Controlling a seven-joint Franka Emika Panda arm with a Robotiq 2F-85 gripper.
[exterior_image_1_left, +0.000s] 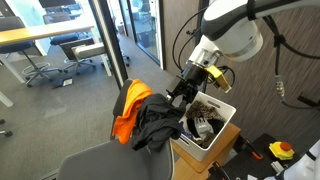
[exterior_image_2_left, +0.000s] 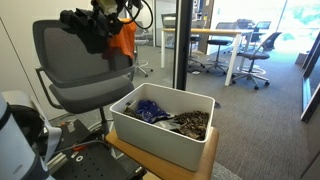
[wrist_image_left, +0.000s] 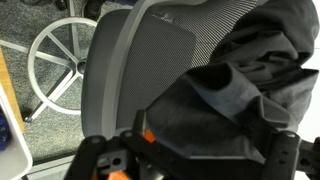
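A black cloth (exterior_image_1_left: 157, 121) and an orange one (exterior_image_1_left: 129, 108) lie draped over the back of a grey chair (exterior_image_1_left: 118, 162). My gripper (exterior_image_1_left: 180, 97) hangs beside the black cloth, near the box's left rim. In the wrist view the fingers of my gripper stand wide apart, open. Between and beyond them spreads the folded black cloth, with a little orange at the lower left. Whether the fingertips touch the cloth I cannot tell. A white box (exterior_image_2_left: 165, 136) holds several garments, blue, grey and brown patterned.
The box stands on a wooden surface (exterior_image_2_left: 135, 129) beside the chair. A dark vertical post (exterior_image_2_left: 183, 45) rises behind it. Desks and office chairs (exterior_image_1_left: 80, 50) are far back. The black robot mount at the lower right has a yellow object lying on it.
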